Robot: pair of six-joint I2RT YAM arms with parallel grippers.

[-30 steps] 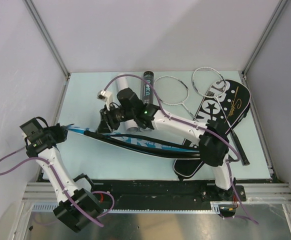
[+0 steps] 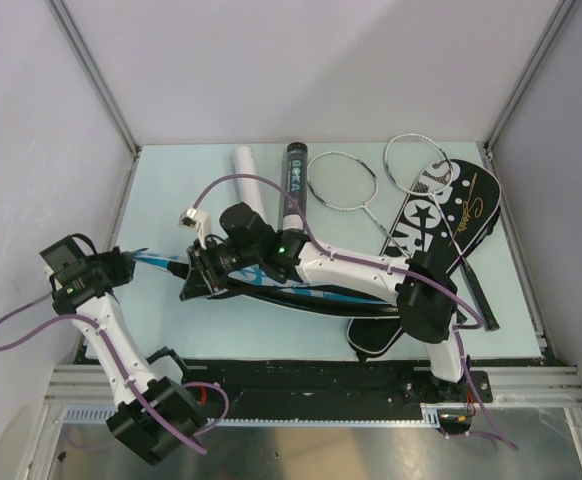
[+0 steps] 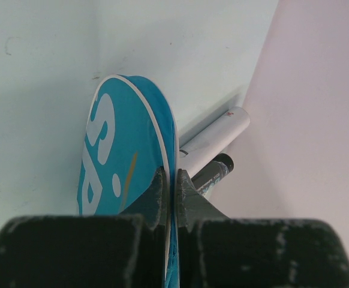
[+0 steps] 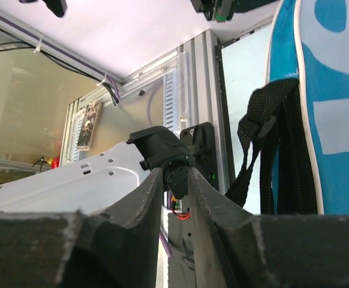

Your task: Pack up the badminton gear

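Note:
A long blue bag (image 2: 161,262) with white piping and black trim stretches across the table's front half in the top view. Its left end is pinched by my left gripper (image 2: 132,254), which is shut on the edge; the left wrist view shows the bag's blue rounded end (image 3: 126,132) between the fingers. Over the bag, right of that hold, is my right gripper (image 2: 193,287). In the right wrist view its fingertips (image 4: 158,180) stand slightly apart with nothing visible between them. A black strap (image 4: 259,126) hangs on the bag's side, to their right.
A white tube (image 2: 249,185) and a dark tube (image 2: 296,172) lie at the back. Two rackets lie right of them, one with its handle (image 2: 481,297) toward the front right. A black patterned bag (image 2: 476,200) lies under that racket. The left back table is clear.
My right gripper has moved left and toward the table's front edge, from the bag's far side to over its near side. The left arm has held still.

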